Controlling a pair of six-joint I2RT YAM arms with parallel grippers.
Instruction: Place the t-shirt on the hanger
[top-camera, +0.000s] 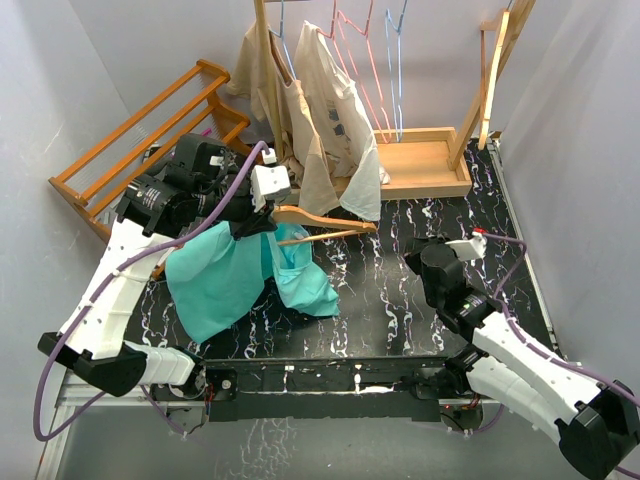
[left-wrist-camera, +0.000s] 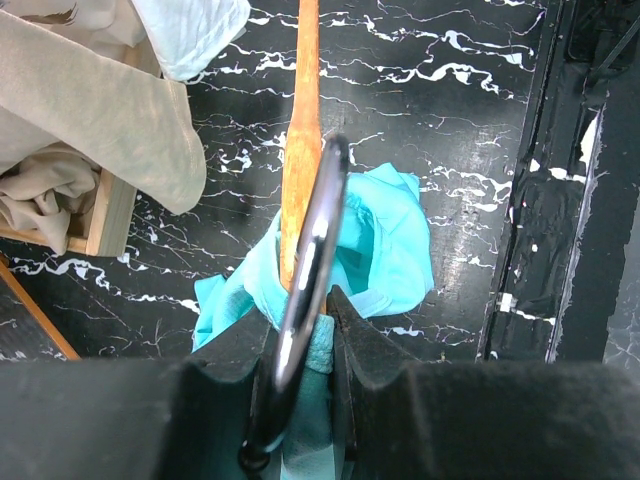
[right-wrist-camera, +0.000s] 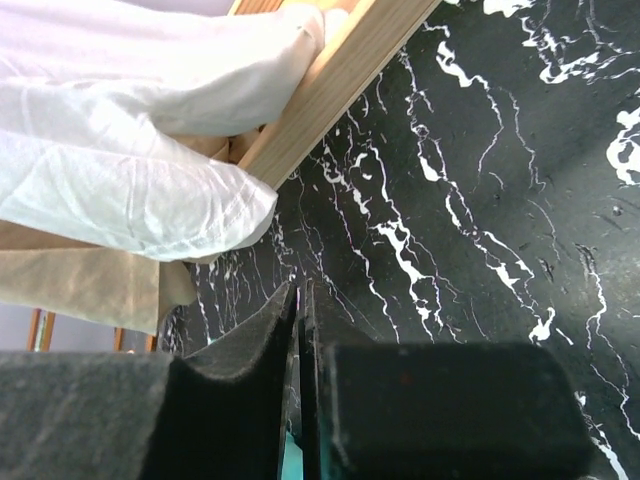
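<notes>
The teal T-shirt (top-camera: 215, 280) hangs bunched beneath my left gripper (top-camera: 255, 220), which is shut on the shirt and wooden hanger (left-wrist-camera: 298, 160). The hanger's right arm (top-camera: 340, 225) sticks out bare to the right, with the cloth gathered toward its middle. My right gripper (top-camera: 412, 255) is shut, to the right of the hanger's end and apart from it; in the right wrist view its fingertips (right-wrist-camera: 312, 300) meet, and whether anything thin is between them does not show.
A wooden rack (top-camera: 430, 180) with hanging beige and white garments (top-camera: 335, 120) stands at the back. A tilted wooden rack (top-camera: 120, 160) is at the left. The black marble surface (top-camera: 380, 330) is clear at front centre and right.
</notes>
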